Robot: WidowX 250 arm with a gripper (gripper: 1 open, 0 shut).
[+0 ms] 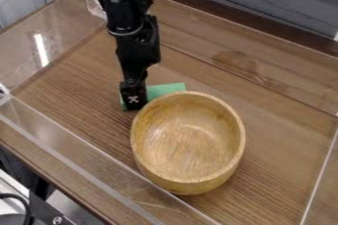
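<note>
My black gripper (pixel 133 93) hangs down from the top of the camera view, open, its fingertips low beside a green object (pixel 165 91) that lies on the wooden table just behind a round light-wood bowl (pixel 188 150). The gripper partly covers the green object's left end; whether they touch I cannot tell. The bowl is empty.
The wooden table (pixel 264 81) is clear to the right and left. A clear plastic edge runs along the near left, and a grey panel wall stands at the back.
</note>
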